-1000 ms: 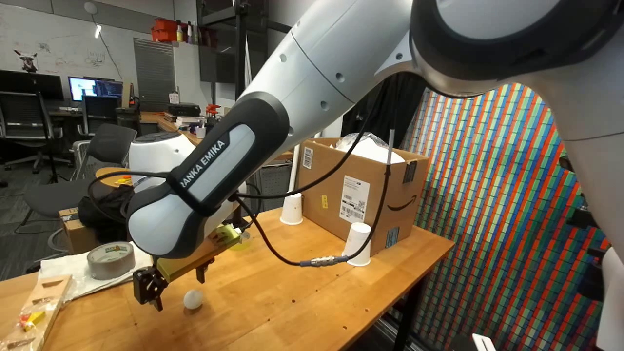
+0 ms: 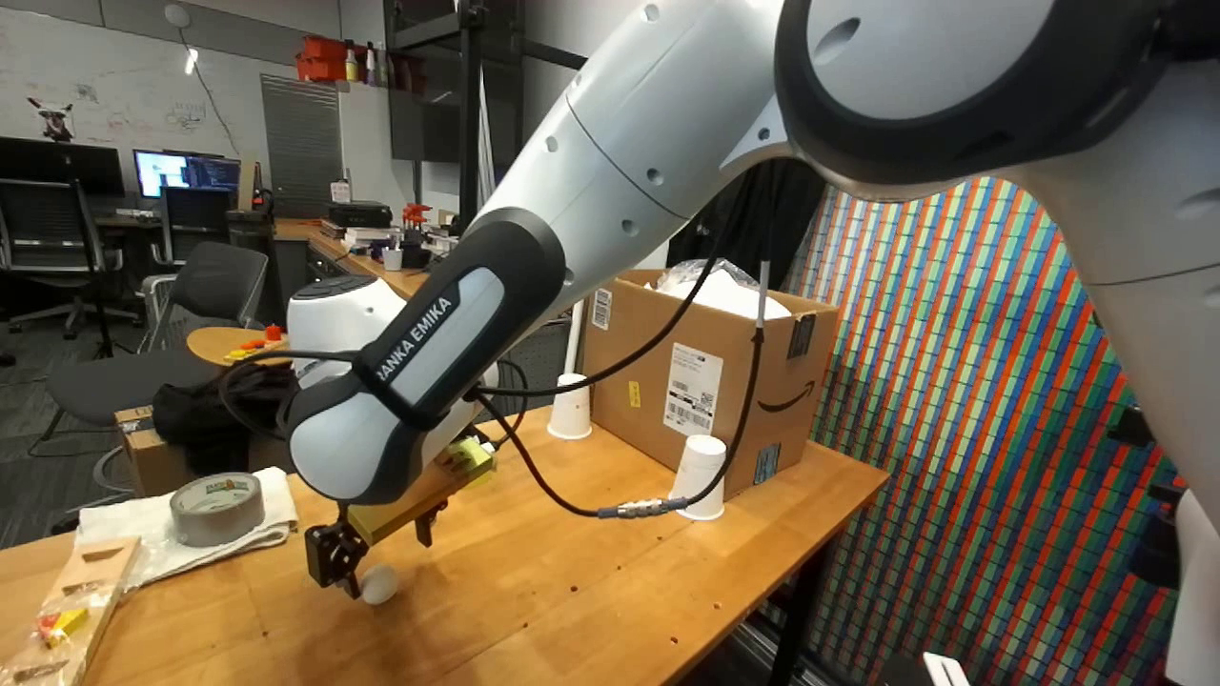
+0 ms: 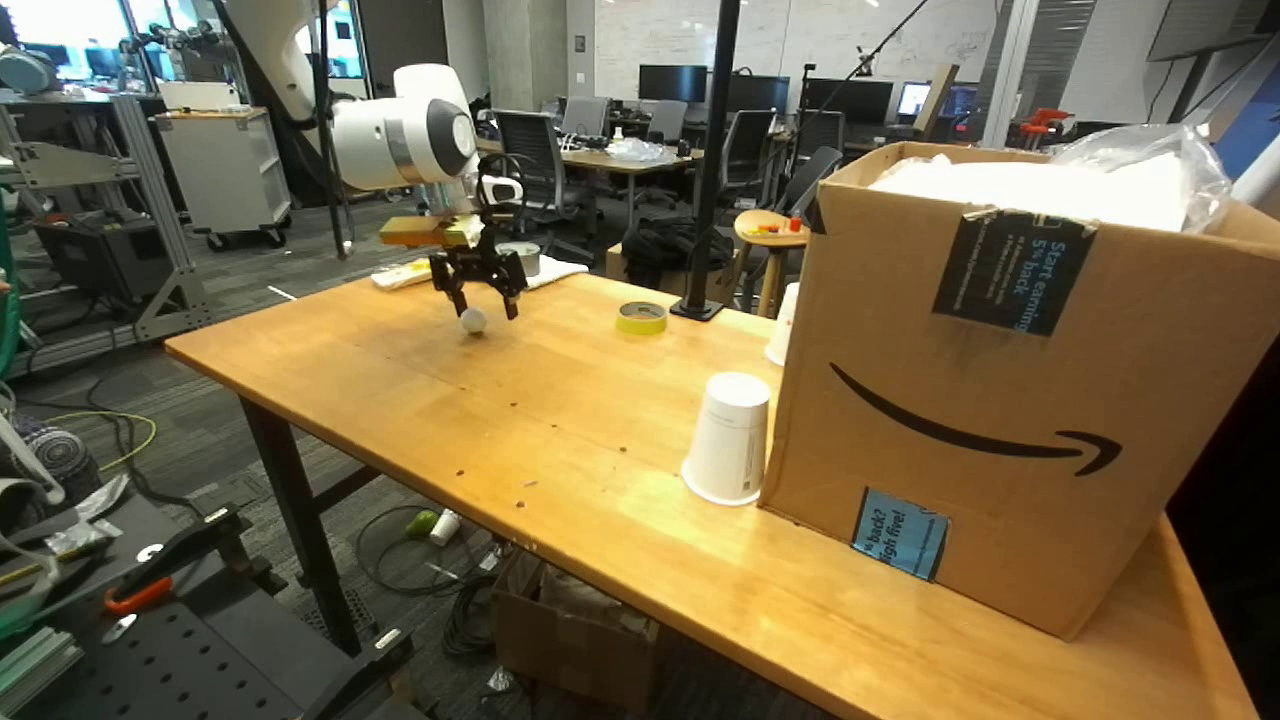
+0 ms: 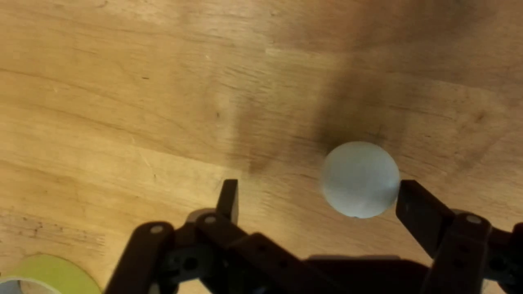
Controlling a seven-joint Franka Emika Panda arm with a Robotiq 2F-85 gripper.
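Note:
A small white ball (image 2: pixel 378 584) rests on the wooden table. My gripper is open above the tabletop, its two black fingers wide apart. In the wrist view the ball (image 4: pixel 361 179) appears just ahead of the fingertip line, much closer to the right finger (image 4: pixel 422 215), and its edge meets that fingertip in the picture; whether they touch I cannot tell. Exterior view 2 has the ball (image 3: pixel 473 322) low under the gripper (image 3: pixel 487 312), towards its left finger. Nothing is held.
A yellow tape roll (image 3: pixel 642 318) lies near the table's far edge. Two upturned white cups, one of them in front (image 2: pixel 701 478), stand by a large cardboard box (image 2: pixel 709 366). Grey tape (image 2: pixel 217 510) sits on a white cloth (image 2: pixel 274 503). The table's middle is clear.
In exterior view 1 the gripper has shifted right and slightly lower, bringing it over the ball. The ball appears in the same spot.

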